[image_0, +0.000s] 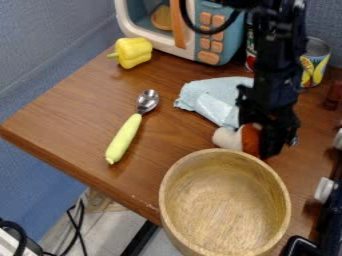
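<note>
The black gripper (267, 135) is low over the table, right behind the wooden bowl (225, 212), around a white and orange object (230, 138). Its fingertips are partly hidden by that object, so its grip is hard to make out. A light blue cloth (210, 98) lies on the table just behind and left of the object.
A yellow-handled spoon (126, 136) lies at the table's middle. A yellow pepper (131, 53) and a toy microwave (185, 22) stand at the back. Cans (313, 62) stand at the back right. The left part of the table (60, 125) is clear.
</note>
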